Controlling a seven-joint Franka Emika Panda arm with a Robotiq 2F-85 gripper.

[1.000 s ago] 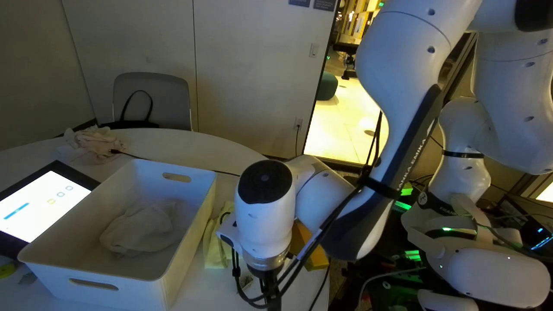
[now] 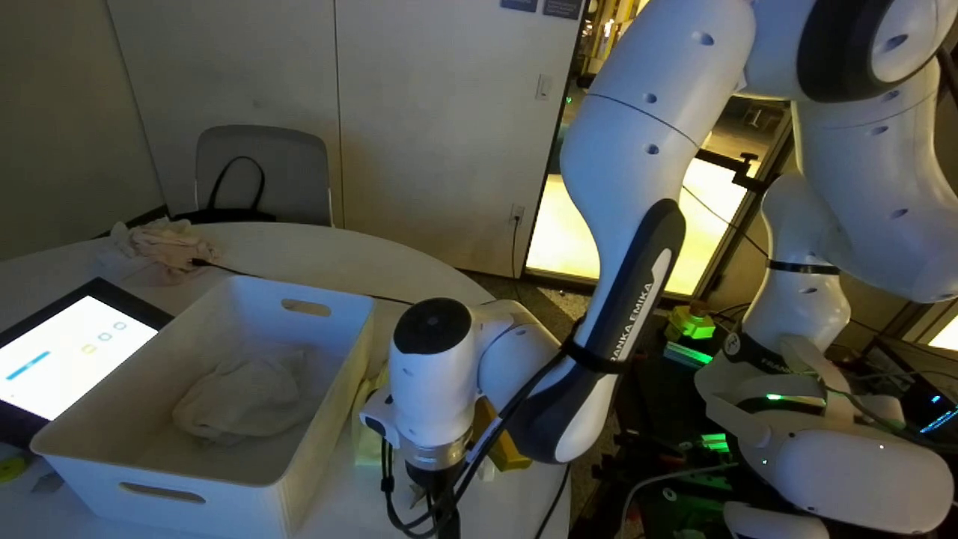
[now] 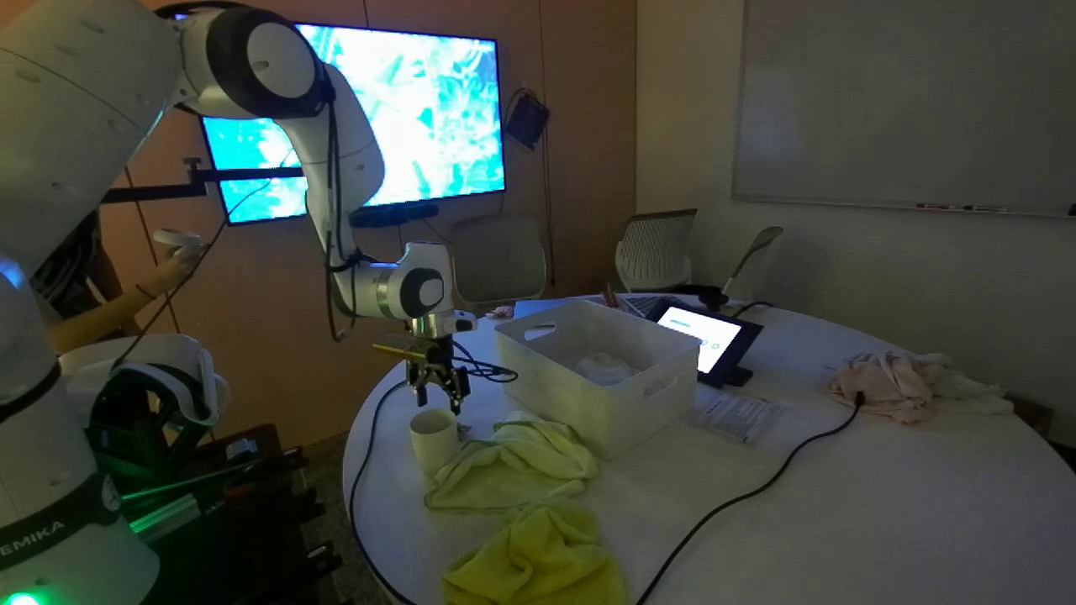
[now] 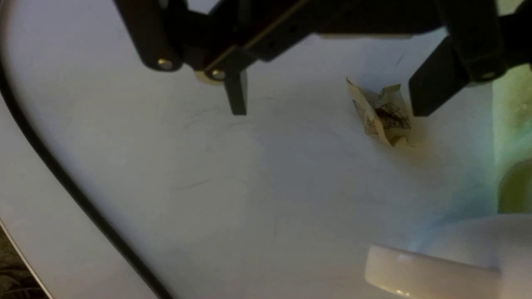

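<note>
My gripper stands open above the white table [image 4: 224, 209], its two fingers wide apart with only air between them. Below, in the wrist view, a small crumpled wrapper [image 4: 384, 117] lies on the tabletop, closer to the right finger. A white mug [image 3: 434, 440] stands upright near the table's edge, just below the gripper in exterior view 2; its handle [image 4: 431, 274] enters the wrist view at the lower right. In exterior view 1 the fingers are hidden or cut off by the lower edge.
A white bin [image 2: 328, 395] holds a white cloth [image 2: 238, 400]. Beside it lie a pale green towel [image 3: 514, 465] and a yellow towel [image 3: 540, 565]. A black cable [image 4: 65, 177] runs along the table's edge. A tablet [image 3: 706, 338] and a pink cloth [image 3: 888, 383] are farther off.
In exterior view 1 the arm has shifted left, toward the bin, and its wrist sits slightly lower in the picture. The bin and the cloth in it have stayed put.
</note>
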